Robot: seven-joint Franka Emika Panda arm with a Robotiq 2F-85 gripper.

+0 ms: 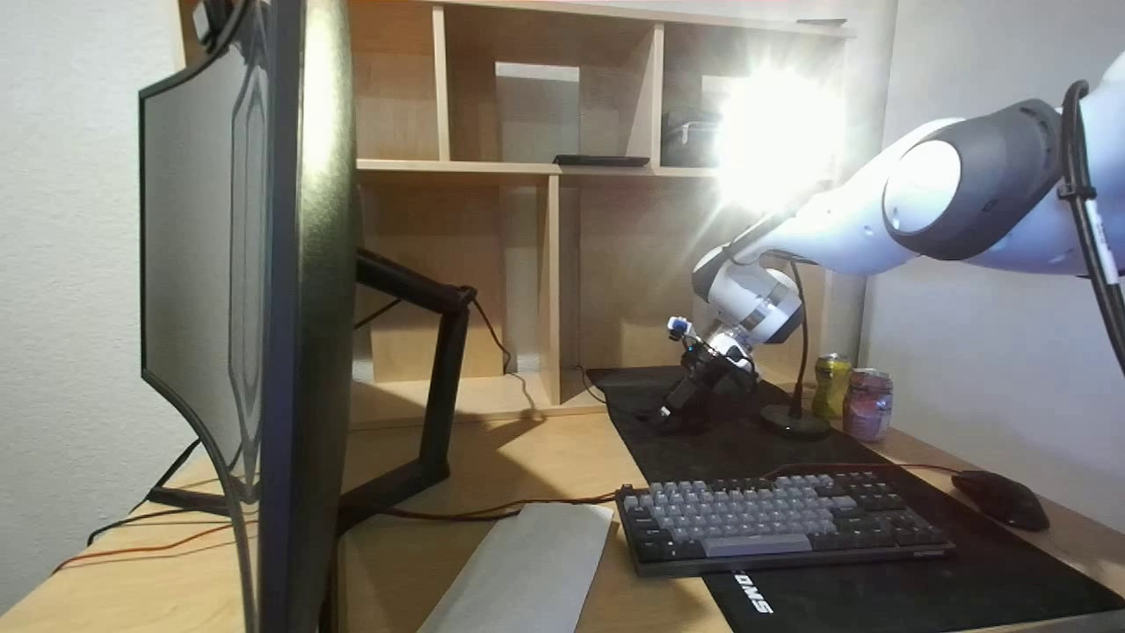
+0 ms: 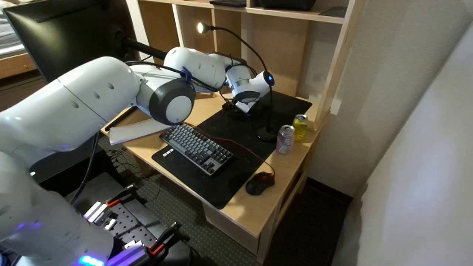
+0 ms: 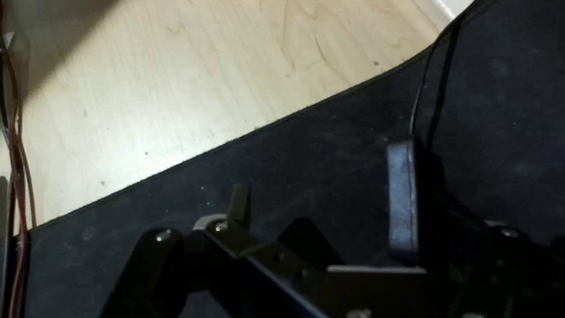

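My gripper points down over the far part of the black desk mat. In the wrist view the gripper stands open, its left finger visible and its right one lost in the dark. A narrow black slab-like object appears between the fingers, nearer the right side. A thin cable runs up from the object's top end. Whether either finger touches it I cannot tell. In exterior view 2 the wrist and lamp mostly hide the gripper.
The lit lamp's base stands right of my gripper, beside the yellow can and pink can. A keyboard and mouse lie nearer the front. The monitor is at left, shelves behind.
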